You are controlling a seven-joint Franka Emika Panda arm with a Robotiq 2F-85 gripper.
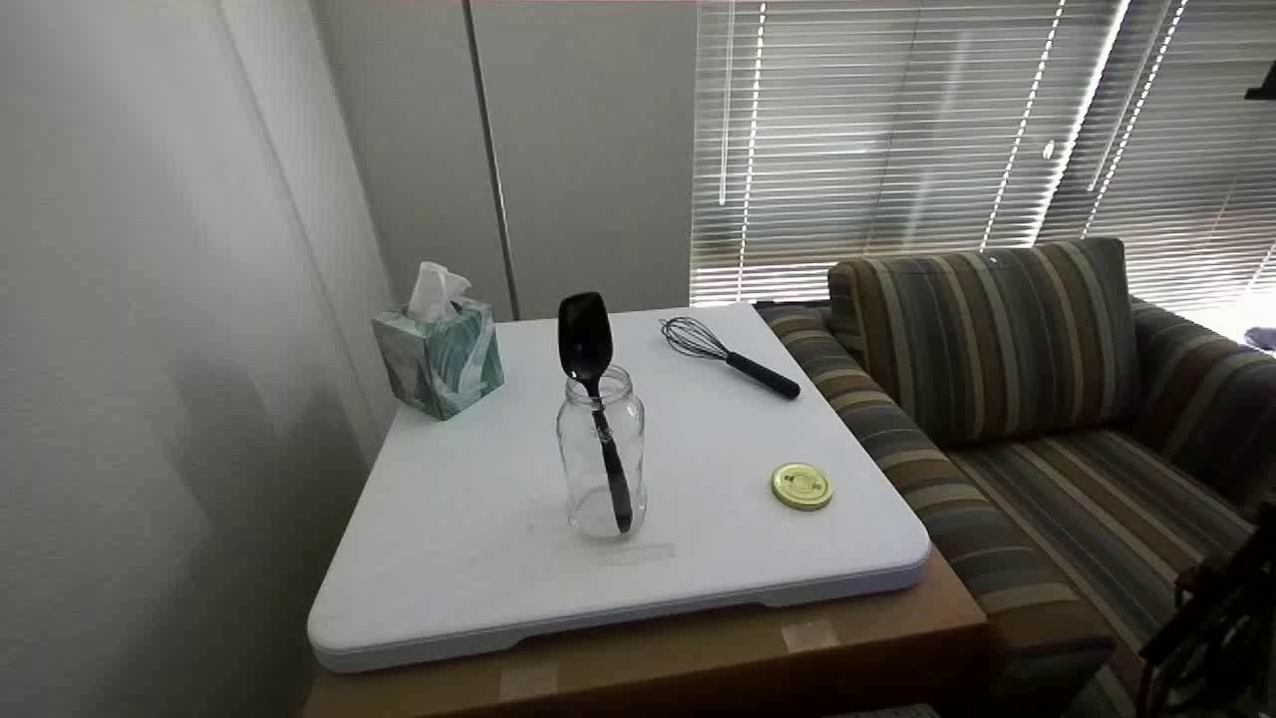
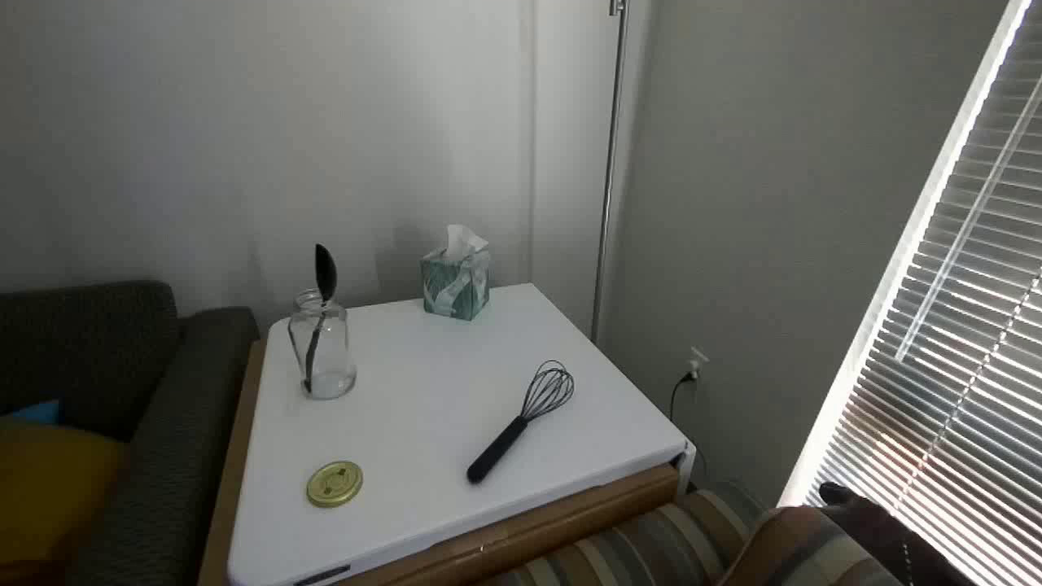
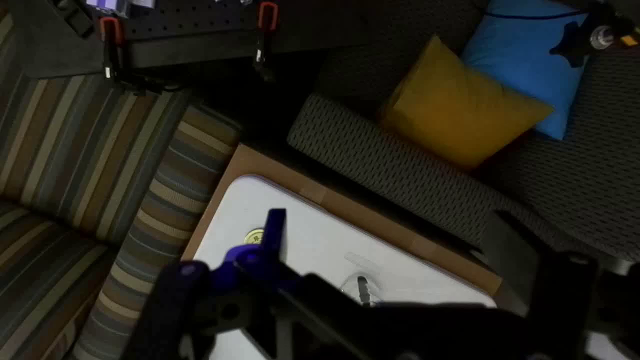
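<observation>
A clear glass jar (image 1: 574, 461) stands upright and lidless on the white table. Leaning inside it is a black spoon (image 1: 585, 335), its bowl above the rim. The gold lid (image 1: 801, 486) lies flat, apart from the jar. Toward the far right edge rests a whisk (image 1: 763, 375) with a black handle. In the wrist view, my gripper is open high over the table, its fingers spread wide with nothing between them. Below it show part of the jar (image 3: 348, 287) and the lid (image 3: 254, 236), partly hidden by a finger. Neither exterior view shows the gripper.
A green tissue box (image 1: 443, 359) sits at the table's back left, near the wall. A striped armchair (image 1: 993, 347) adjoins one side, and a dark sofa (image 2: 210, 391) another. Much of the white tabletop (image 2: 420, 391) between the objects is bare.
</observation>
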